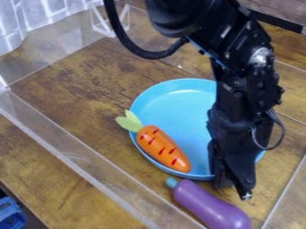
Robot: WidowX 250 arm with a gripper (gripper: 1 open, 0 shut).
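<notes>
A black robot arm reaches down from the top right, its gripper (227, 165) low over the right part of a blue plate (167, 98), near the plate's front rim; the arm hides much of that side, and whether the fingers are open or shut is unclear. An orange toy carrot (164, 148) with a pale green top lies on the plate's left side. A purple toy eggplant (209, 206) lies in front of the plate, just below the gripper.
The wooden table (84, 107) is clear to the left. Clear plastic strips or walls run along the left and front. A blue object (7, 213) sits at the lower left edge.
</notes>
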